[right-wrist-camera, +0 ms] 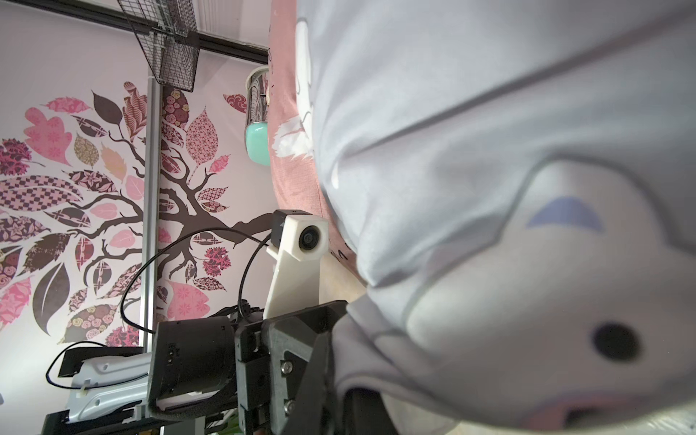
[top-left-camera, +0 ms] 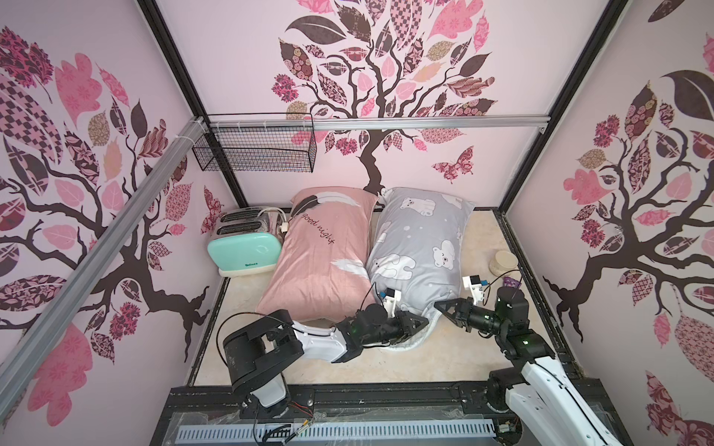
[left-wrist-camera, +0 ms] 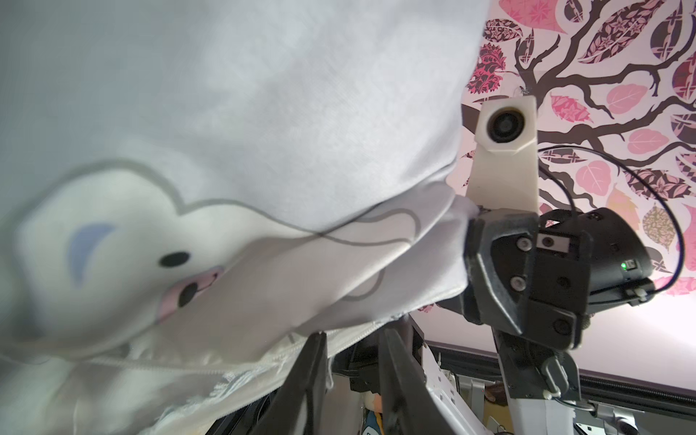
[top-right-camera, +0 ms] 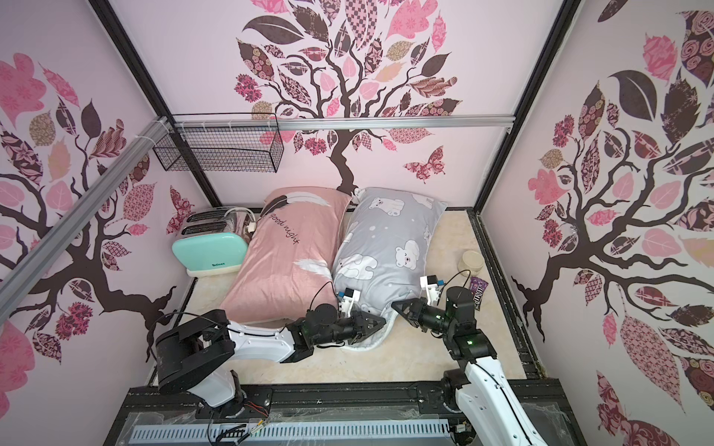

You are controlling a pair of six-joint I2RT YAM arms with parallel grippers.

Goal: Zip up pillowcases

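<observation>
The grey bear-print pillowcase (top-left-camera: pixel 416 245) lies on the table, its open end towards me with a white edge (top-left-camera: pixel 427 338) curving out. At that end my left gripper (top-left-camera: pixel 425 321) stands beside the edge; in the left wrist view its dark fingers (left-wrist-camera: pixel 310 377) are apart, with a small light piece at the edge close to them. The zip line (left-wrist-camera: pixel 174 368) runs along the pillowcase's mouth there. My right gripper (top-left-camera: pixel 438 306) is at the right corner, shut on grey cloth that runs up to its fingertips in the left wrist view. The zip slider cannot be made out clearly.
A pink pillow (top-left-camera: pixel 319 252) lies to the left, with a mint toaster (top-left-camera: pixel 245 252) beyond it. A beige round container (top-left-camera: pixel 502 261) and a purple packet (top-right-camera: pixel 478 288) sit at the right. Bare table shows in front.
</observation>
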